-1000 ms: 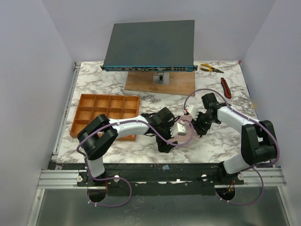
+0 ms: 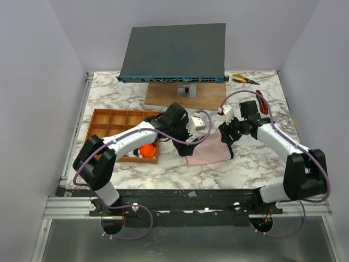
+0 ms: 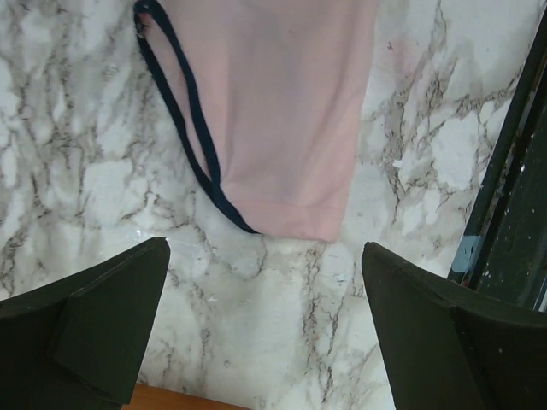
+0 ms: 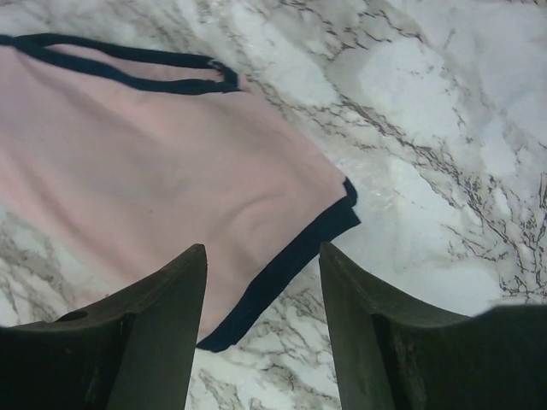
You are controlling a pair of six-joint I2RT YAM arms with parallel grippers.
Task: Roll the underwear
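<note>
Pale pink underwear (image 2: 208,153) with dark navy trim lies folded in half on the marbled table, partly under both arms in the top view. Its near end shows a plain, narrow edge in the left wrist view, where the cloth (image 3: 282,120) lies beyond the fingertips. My left gripper stands wide open, just left of the cloth, with bare table between its fingers. My right gripper is part open above the trimmed end of the cloth (image 4: 197,179). Trim and cloth show between its fingers, not gripped.
A brown compartment box (image 2: 104,118) with an orange item (image 2: 147,151) in it stands on the left, partly under the left arm. A wooden board (image 2: 163,94) lies at the back. Pliers (image 2: 245,79) and a red-handled tool (image 2: 262,101) lie at the back right.
My left arm has drawn back and left, uncovering the pink cloth and the orange item in the box.
</note>
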